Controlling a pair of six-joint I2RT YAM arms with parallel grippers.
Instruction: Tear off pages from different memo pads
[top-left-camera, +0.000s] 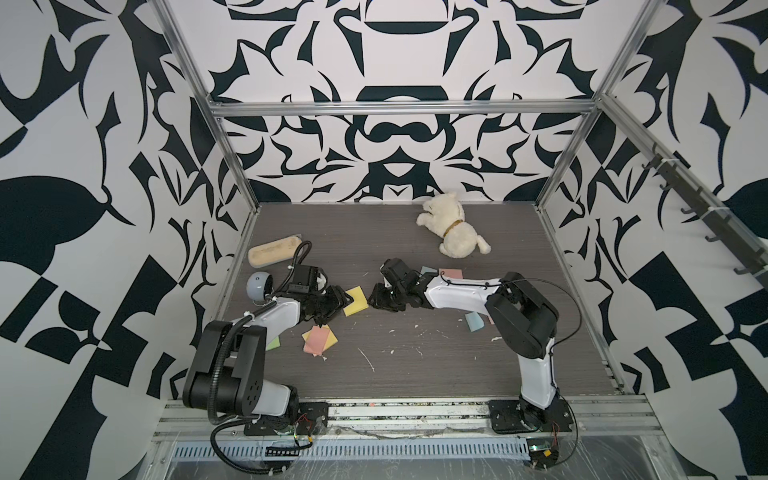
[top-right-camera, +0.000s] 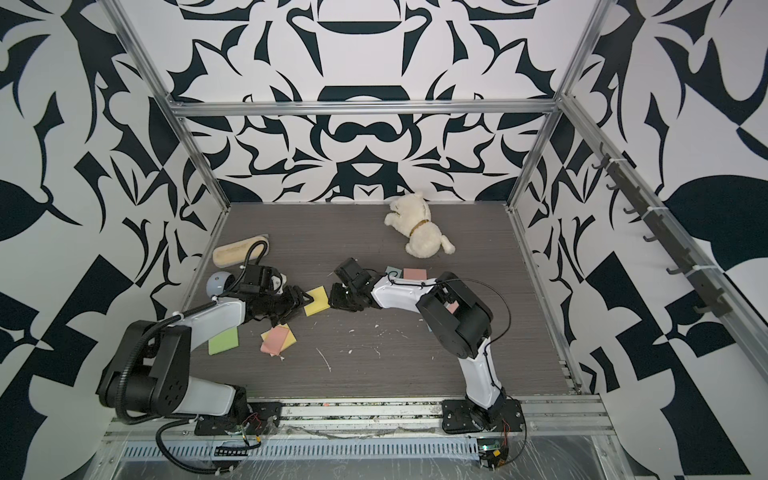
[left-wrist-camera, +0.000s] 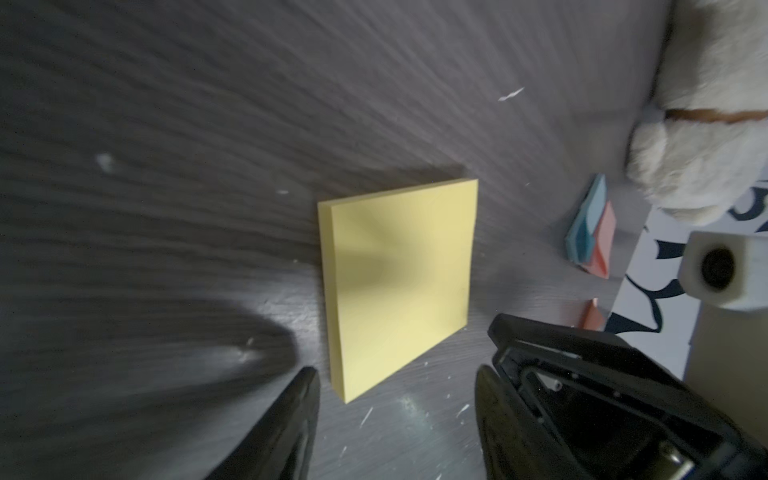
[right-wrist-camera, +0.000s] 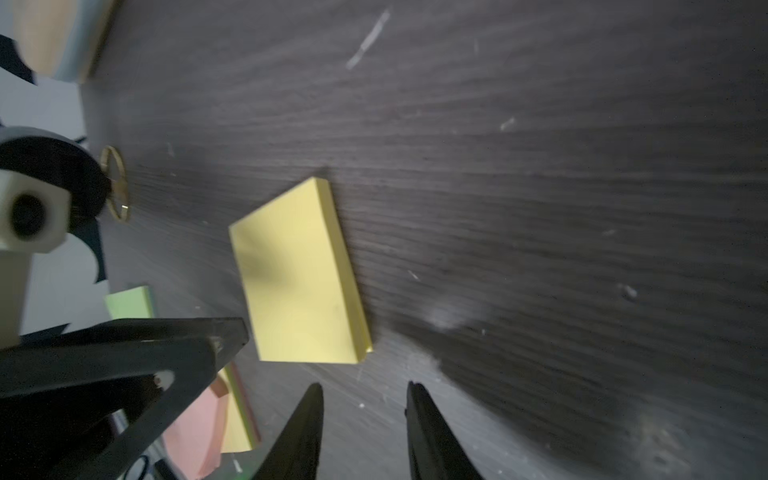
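Note:
A yellow memo pad (top-left-camera: 354, 301) (left-wrist-camera: 400, 280) (right-wrist-camera: 297, 272) lies flat at the middle of the table between my two grippers. My left gripper (top-left-camera: 341, 302) is at its left, fingers apart with nothing between them. My right gripper (top-left-camera: 379, 301) is just to its right, open and empty. A pink pad (top-left-camera: 314, 341) rests on another yellow pad (top-right-camera: 288, 341) nearer the front. A green pad (top-right-camera: 223, 341) lies at the front left, and blue (top-left-camera: 474, 321) and pink (top-right-camera: 414, 274) pads are at the right, partly hidden by my right arm.
A white plush dog (top-left-camera: 454, 228) lies at the back right. A tan oblong object (top-left-camera: 273, 252) and a grey rounded object (top-left-camera: 257, 285) are at the left. The back middle and front middle of the table are mostly clear.

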